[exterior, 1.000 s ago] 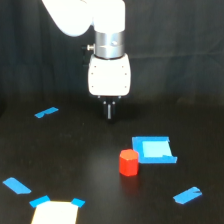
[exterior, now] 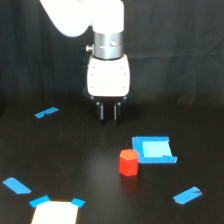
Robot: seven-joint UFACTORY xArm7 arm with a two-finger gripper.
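My gripper [exterior: 108, 116] hangs from the white arm [exterior: 108, 77] above the far part of the black table. Its two thin dark fingers stand apart, with nothing visible between them. Nearer the camera, to the right and well clear of the fingers, a small red block [exterior: 128, 163] with a hexagonal outline stands on the table. Close behind its right side lies a pale square [exterior: 157, 149] framed in blue tape [exterior: 173, 160].
A cream-coloured flat-looking object [exterior: 54, 213] is cut off by the bottom edge, with blue tape [exterior: 40, 201] at its corners. Loose tape strips lie at far left [exterior: 46, 112], left [exterior: 16, 186] and right [exterior: 187, 195]. Much of the table is bare.
The gripper's fingers have spread from close together to apart. The arm stays in nearly the same place, and the red block and tape have not moved.
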